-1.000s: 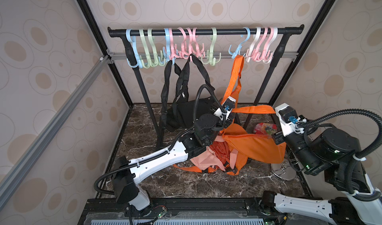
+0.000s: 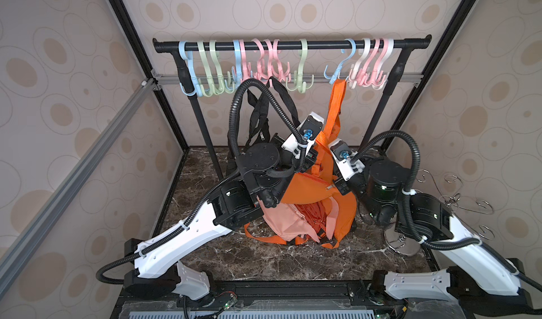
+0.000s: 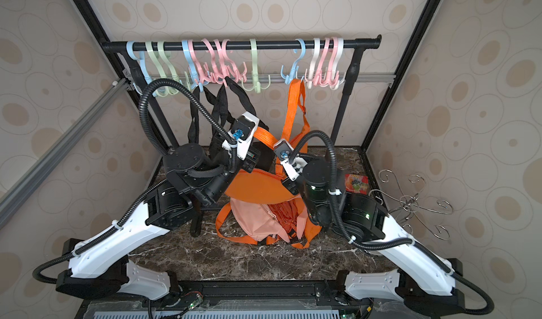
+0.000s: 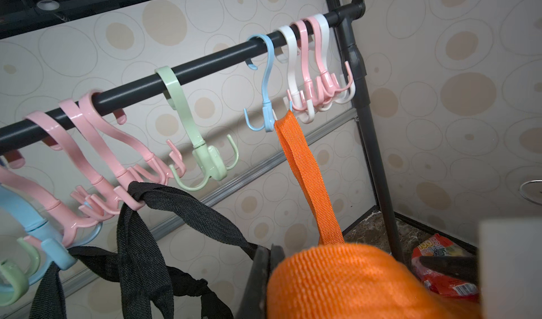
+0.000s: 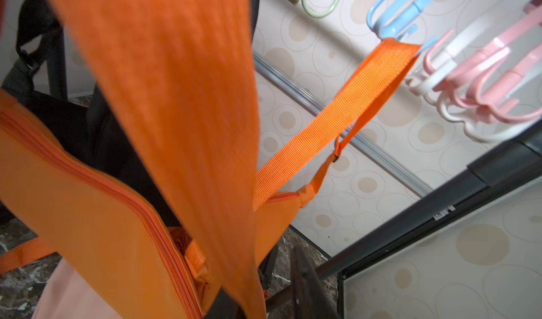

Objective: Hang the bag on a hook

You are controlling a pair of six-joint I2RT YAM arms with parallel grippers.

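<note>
An orange bag rests low between my arms, one strap rising to a blue hook on the rail. My left gripper is shut on a second orange strap, which fills the bottom of the left wrist view. My right gripper is lower and to the right, open, with that strap running between its fingers. Black straps of a dark bag hang from hooks left of the orange strap.
White and pink hooks crowd right of the blue hook; a green hook hangs to its left with a gap between. A wire stand and a red packet are at the right.
My left gripper has risen and shifted left and to the front, lifting the orange strap. My right gripper has moved leftward toward the bag's middle, and the orange bag has moved left with it.
</note>
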